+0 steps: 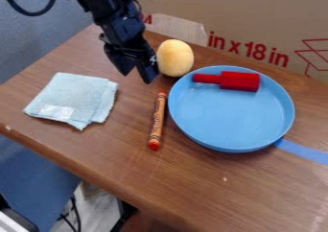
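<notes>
My black gripper hangs over the back-left of the table, between a folded pale blue cloth and a yellow oval object; whether its fingers are open or shut is hard to tell. An orange crayon-like stick with a red end lies just left of a blue plate. A red object with a handle rests on the plate's back part.
A cardboard box stands along the back. Blue tape runs right of the plate. The wooden table is clear at the front. Its left edge drops to the floor.
</notes>
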